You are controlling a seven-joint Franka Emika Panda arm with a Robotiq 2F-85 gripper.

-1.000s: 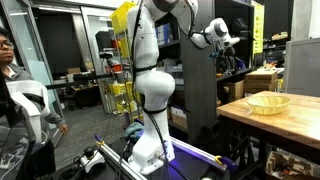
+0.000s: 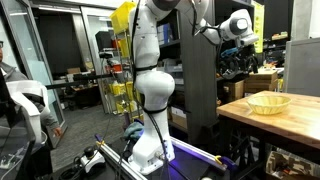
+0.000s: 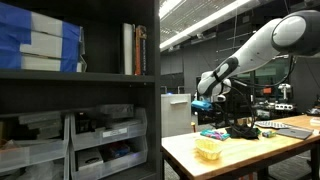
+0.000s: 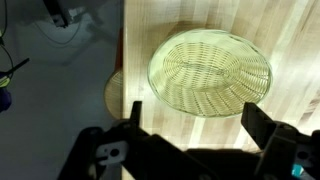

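Note:
A pale yellow woven basket [image 2: 268, 103] stands on the wooden table [image 2: 297, 122]. From above, in the wrist view, the oval basket [image 4: 210, 73] looks empty, its whole rim in sight. My gripper is open, its two dark fingers wide apart at the bottom of that view, with nothing between them. Exterior view 1 has the gripper [image 2: 246, 62] high above the table, well clear of the basket. In exterior view 2 the basket [image 3: 208, 149] sits near the table's front edge.
Black shelving [image 2: 201, 75] stands beside the arm. On the table, exterior view 2 shows a dark heap [image 3: 243, 129], a grey tray [image 3: 293, 132] and small colourful items [image 3: 212, 133] behind the basket. Cardboard boxes [image 2: 263, 80] are stacked behind the table.
The gripper has moved to the right in exterior view 1, toward the space above the table. The basket has stayed where it was.

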